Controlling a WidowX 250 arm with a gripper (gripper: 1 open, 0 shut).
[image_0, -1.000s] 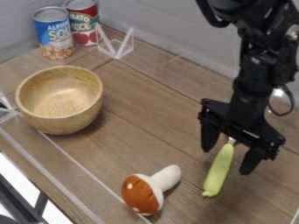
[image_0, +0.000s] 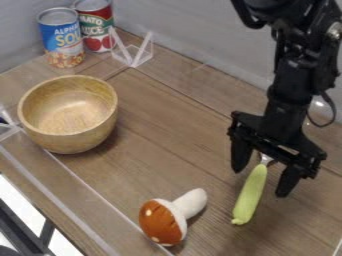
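Observation:
My black gripper (image_0: 263, 167) is open at the right of the table, low over the top end of a long pale green object (image_0: 247, 197) with a light handle-like tip, which lies lengthwise between its fingers. Whether the fingers touch it or the table, I cannot tell. An orange-and-white toy mushroom (image_0: 164, 221) lies on its side at the front middle, left of the green object.
A wooden bowl (image_0: 70, 112) sits at the left. Two cans, an Alpha soup can (image_0: 63, 38) and a red one (image_0: 95, 22), stand at the back left beside a clear plastic bracket. The table's middle is clear; its left front edge is near.

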